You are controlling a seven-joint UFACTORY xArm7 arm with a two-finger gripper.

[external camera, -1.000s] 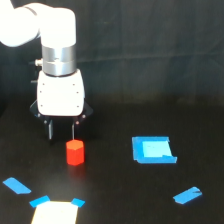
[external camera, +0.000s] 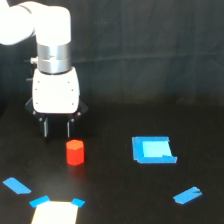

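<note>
A small red block (external camera: 75, 153) rests on the dark table at the left. Above it and slightly to its left in the picture is my gripper (external camera: 57, 128), its two fingers spread apart. Nothing shows between them. The fingertips appear clear of the block, though the exact height and depth are hard to judge from this single view.
Right of the block lies a pale square edged with blue tape (external camera: 140, 150). Blue tape strips mark the left (external camera: 17, 186) and right front (external camera: 187, 195). A cream-coloured piece (external camera: 55, 214) with blue corners sits at the front edge. Bare table lies between.
My gripper has shifted a little to the left and slightly up in the picture. The red block and the taped square have stayed where they were.
</note>
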